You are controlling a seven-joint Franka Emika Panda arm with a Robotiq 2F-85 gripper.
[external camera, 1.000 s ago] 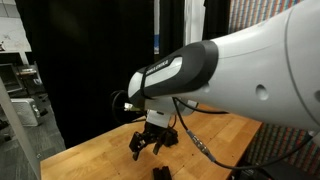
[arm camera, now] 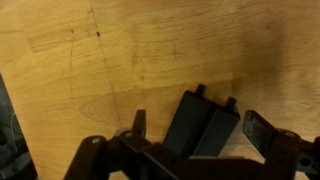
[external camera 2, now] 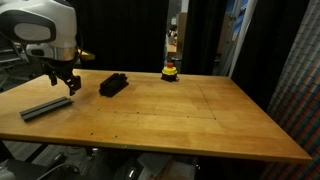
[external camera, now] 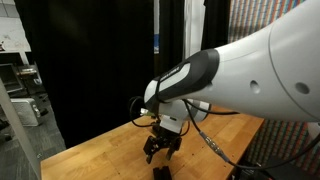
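Observation:
My gripper is open, with nothing held between its fingers. In the wrist view a long dark bar (arm camera: 202,126) with two small prongs lies on the table below, in line with the gap between the fingers; its near end is hidden by the gripper. Exterior view 2 shows the gripper (external camera 2: 62,81) above the long dark bar (external camera 2: 47,108) near the table's left front edge, clear of it. The dark bar (external camera: 162,173) appears below the gripper (external camera: 163,155) at the bottom of exterior view 1.
A black block (external camera 2: 114,85) lies on the wooden table (external camera 2: 210,115) right of the gripper. Farther back stands a red, yellow and black object (external camera 2: 170,71). The table's middle and right are clear. A black curtain (external camera: 80,70) hangs behind.
In exterior view 1 my gripper has shifted right and slightly down, now more directly above the dark bar. That bar has stayed in place.

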